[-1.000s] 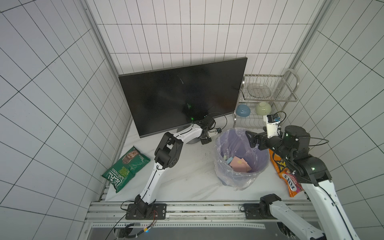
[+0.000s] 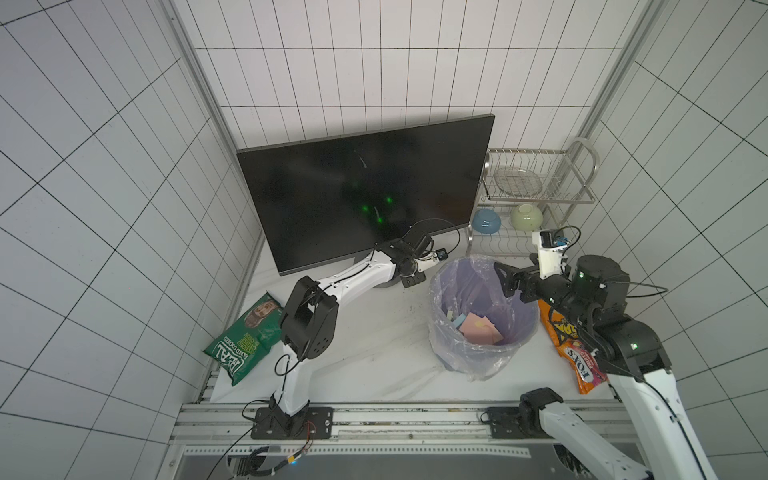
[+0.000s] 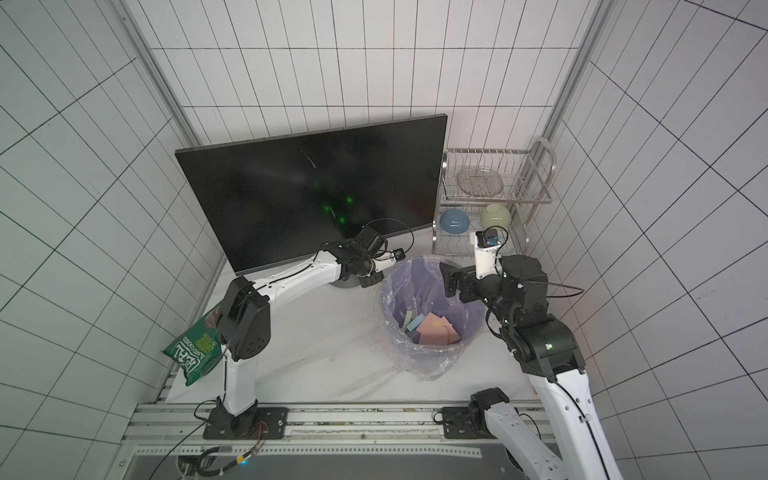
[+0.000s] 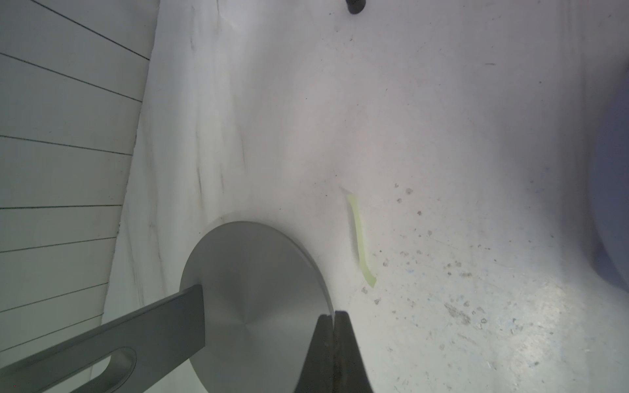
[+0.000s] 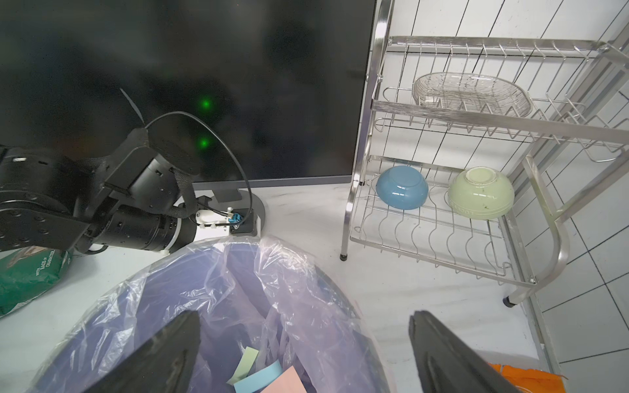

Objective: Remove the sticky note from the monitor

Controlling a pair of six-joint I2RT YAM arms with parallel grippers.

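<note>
A thin yellow-green sticky note [image 4: 359,239] lies on the white tabletop, a narrow strip in the left wrist view, right of the round grey monitor base [image 4: 255,275]. My left gripper is shut, with nothing showing between its fingertips; in that view they appear below the note, apart from it. No note is visible on the dark monitor [image 2: 368,188]. Inside the lined bin [image 5: 209,275] lie green, blue and pink notes [image 2: 480,329]. Above the bin's right side my right gripper stands open, its two fingers wide apart and empty.
A metal dish rack [image 5: 452,118] with a blue bowl [image 5: 402,187] and a green bowl [image 5: 481,192] stands behind on the right. A green snack bag [image 2: 245,337] lies at left, orange bags [image 2: 577,352] at right. The front middle of the table is clear.
My left arm's elbow has swung left, now overlapping the green bag's edge, and its forearm has stretched out and turned. The right arm has shifted very slightly right. The bin and monitor stay put.
</note>
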